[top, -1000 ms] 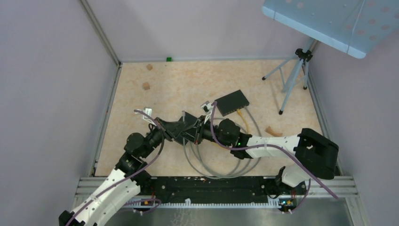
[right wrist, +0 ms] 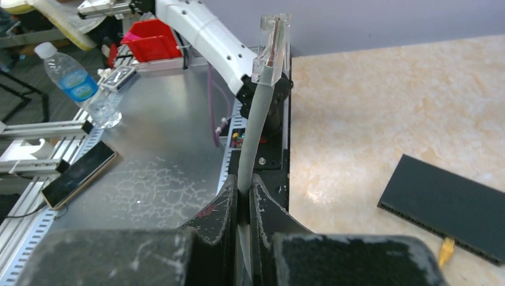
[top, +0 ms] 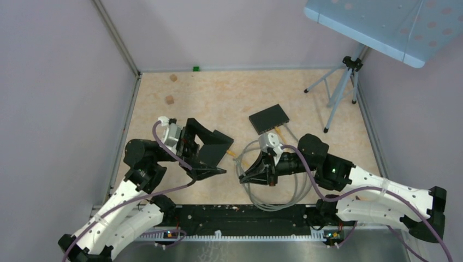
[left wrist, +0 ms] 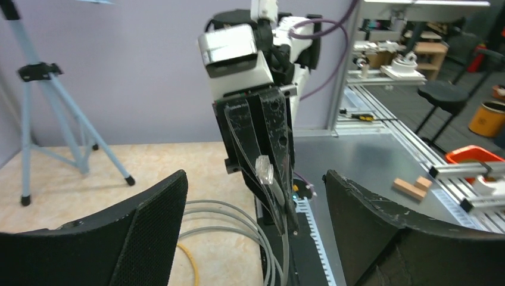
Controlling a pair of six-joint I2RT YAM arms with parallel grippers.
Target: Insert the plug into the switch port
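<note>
My right gripper [top: 243, 177] is shut on the grey cable [right wrist: 256, 119], whose clear plug [right wrist: 271, 47] stands upright above its fingertips in the right wrist view. In the left wrist view the plug [left wrist: 264, 168] shows against the right gripper, ahead of my left gripper, whose fingers are apart with nothing between them. Two black switches [right wrist: 443, 208], with a yellow cable in their fronts, lie on the table. The top view shows two switches, one [top: 268, 117] near the middle of the table and one [top: 217, 144] partly behind my left arm.
Loops of grey cable [top: 273, 204] lie on the tabletop [top: 229, 93]. A light-blue tripod [top: 341, 90] stands at the back right. Small wooden blocks [top: 170, 100] lie at the back left. The back middle of the table is clear.
My two grippers, close together a second ago, have moved apart and toward the front. The left gripper's fingers are apart, and the right gripper has carried the cable up and rightward.
</note>
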